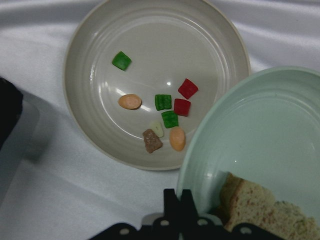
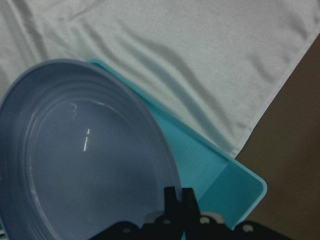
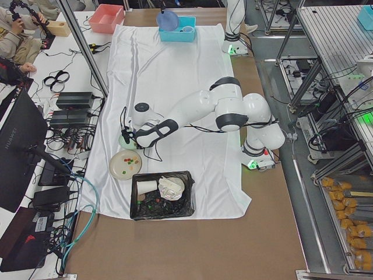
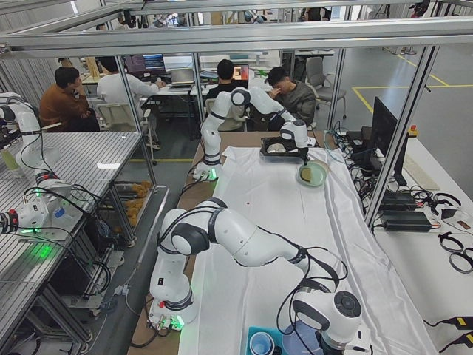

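Observation:
My left gripper is shut on the rim of a pale green plate (image 1: 260,125) holding a piece of bread (image 1: 265,215), beside a beige plate (image 1: 150,50) with several small red, green and orange pieces. In the right wrist view, my right gripper is shut on the rim of a blue plate (image 2: 90,150), which is over a turquoise bin (image 2: 210,165); in the camera right view that bin (image 4: 255,333) is at the near end.
A black tray (image 3: 163,210) with white items and dark contents stands at the near end in the camera left view. A pink bin (image 3: 107,17) sits on the side table. The middle of the white cloth (image 3: 169,70) is clear.

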